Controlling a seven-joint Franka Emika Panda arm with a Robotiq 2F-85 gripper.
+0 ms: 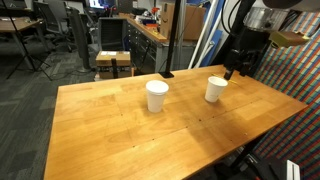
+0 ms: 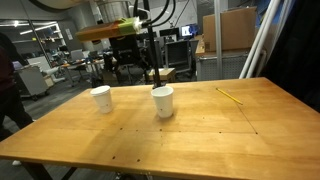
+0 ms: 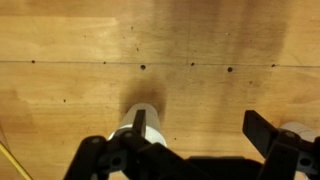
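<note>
Two white cups stand upright and apart on the wooden table. In exterior view 1 one cup (image 1: 157, 96) is near the middle and the other cup (image 1: 215, 90) is to the right, close to the arm. Exterior view 2 has one cup (image 2: 102, 99) at left and another cup (image 2: 163, 102) near the centre. My gripper (image 2: 132, 77) is open above the table, higher than the cups, with nothing between its fingers. From the wrist, one cup (image 3: 147, 122) shows near the gripper, its lower part hidden by the hand; the second cup (image 3: 299, 130) sits at the right edge.
A yellow pencil (image 2: 229, 96) lies on the table (image 2: 215, 135), away from both cups. Much of the tabletop is bare. Dark floor, chairs and a cabinet lie beyond the table's far edge.
</note>
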